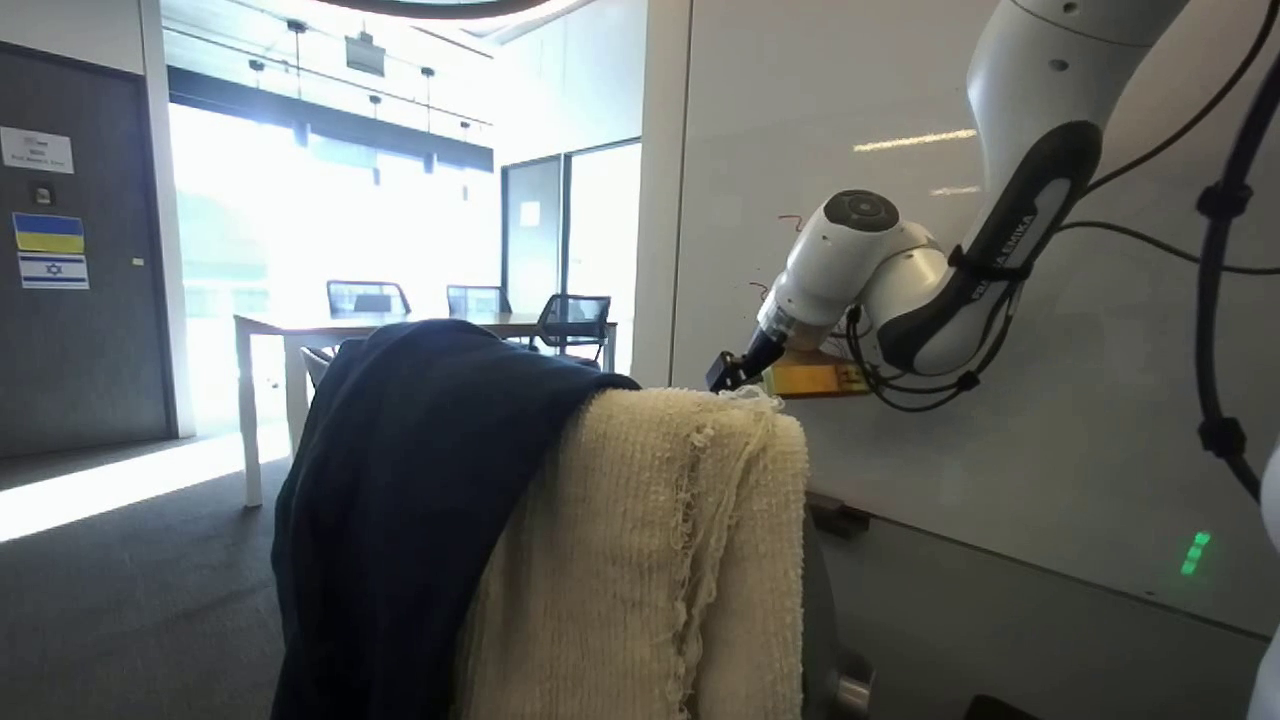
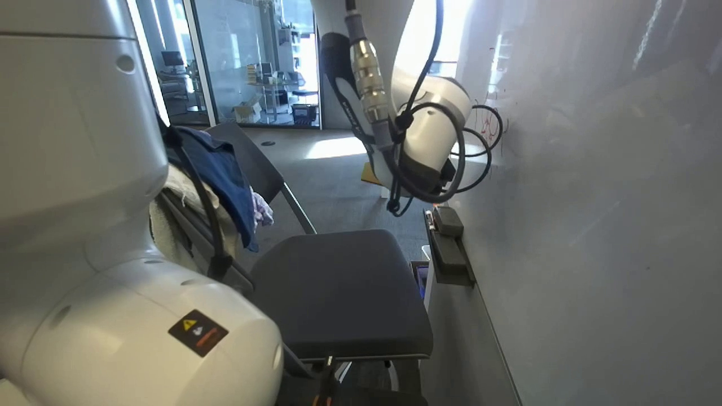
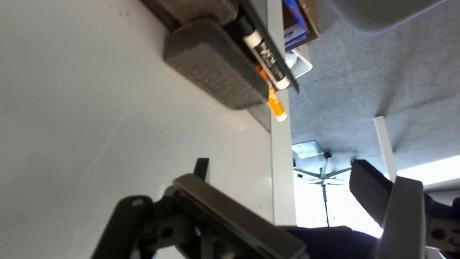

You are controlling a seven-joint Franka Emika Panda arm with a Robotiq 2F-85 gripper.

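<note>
My gripper is open in the wrist view, its two fingers wide apart with nothing held between them. From exterior view 1 the gripper point(image 1: 727, 373) shows small and dark near the whiteboard, above and behind the cream towel. A grey eraser point(image 3: 215, 62) sits on the board's ledge in the wrist view, apart from the fingers. Beside it lie a black-and-white marker point(image 3: 268, 60) and an orange marker point(image 3: 276, 103). Exterior view 2 shows the ledge with the eraser point(image 2: 448, 221), while the arm hides the gripper there.
The whiteboard point(image 1: 1020, 444) stands close by the arm. A grey chair seat point(image 2: 338, 294) is beside the ledge. Over the chair's back hang a dark blue cloth point(image 1: 420, 480) and a cream towel point(image 1: 612, 564). Boxes point(image 3: 297, 26) stand on the floor below.
</note>
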